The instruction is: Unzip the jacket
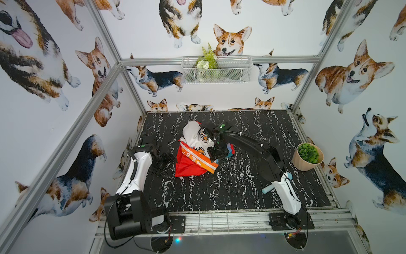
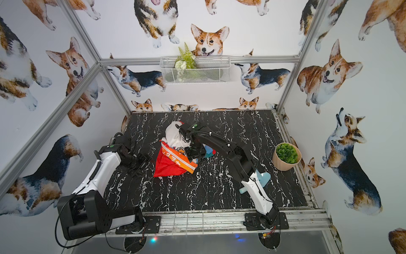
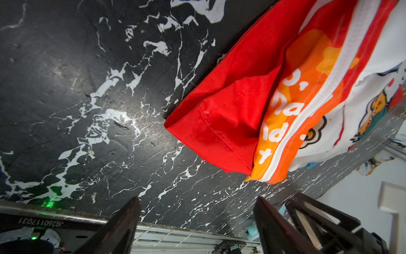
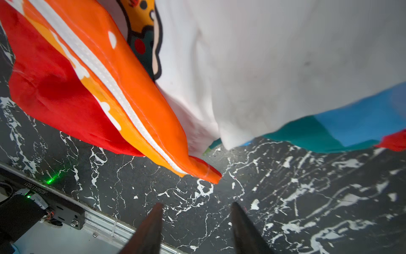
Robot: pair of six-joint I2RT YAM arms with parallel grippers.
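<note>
The jacket lies crumpled on the dark table, with a red part, a white printed part and an orange strip carrying a white zip band. No zip pull shows clearly. To the left of the red cloth, apart from it, my left gripper stands open and empty. My right gripper is over the jacket's right side, near the strip's lower end. Its blurred fingers are apart, with only table seen between them.
A light-blue object lies under the right arm. The potted plant stands at the right edge. Front table surface is clear, and a wire basket hangs on the back wall.
</note>
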